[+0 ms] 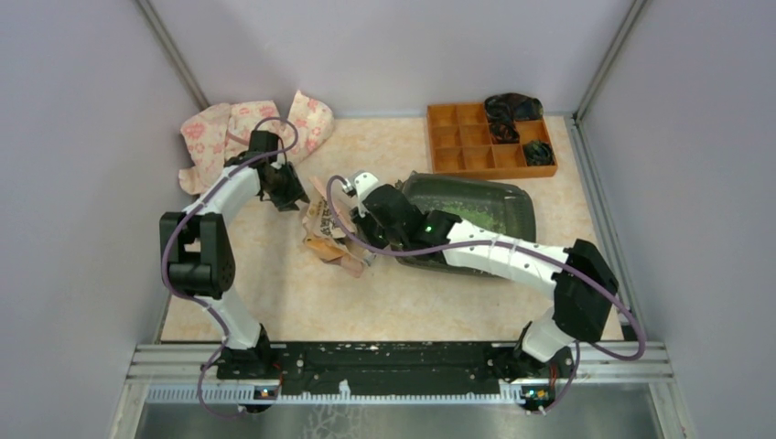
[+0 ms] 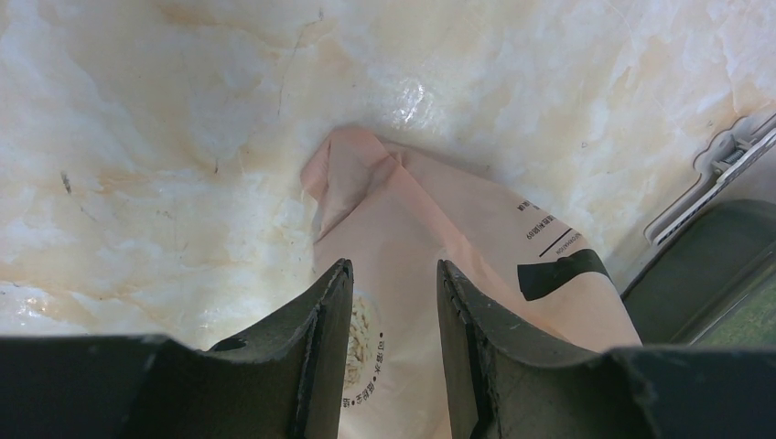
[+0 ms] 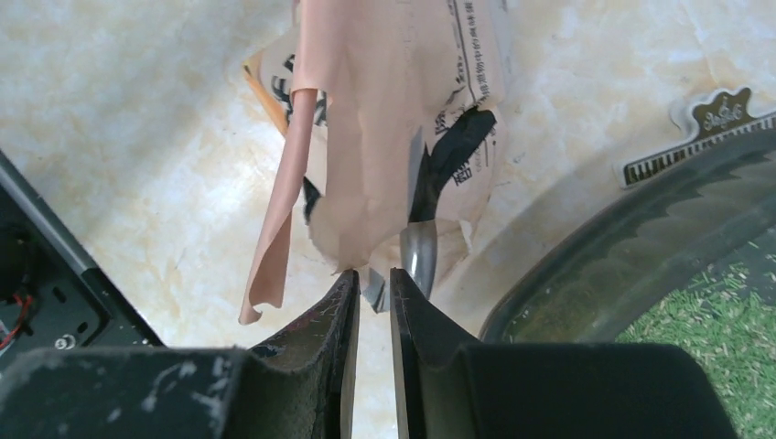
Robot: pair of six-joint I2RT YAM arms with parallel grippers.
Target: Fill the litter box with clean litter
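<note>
A crumpled paper litter bag [image 1: 325,229] lies left of the dark green litter box [image 1: 508,210], which holds green pellets [image 3: 695,366]. My left gripper is part open above the bag's folded top [image 2: 384,210], with nothing held between its fingers. My right gripper is at the bag's near end beside the box's rim, its fingers slightly apart; whether they touch the pale paper and shiny strip behind them is unclear.
An orange compartment tray [image 1: 448,146] with dark bundles stands at the back right. Pink flowered cushions [image 1: 206,137] lie at the back left. The tabletop in front is clear.
</note>
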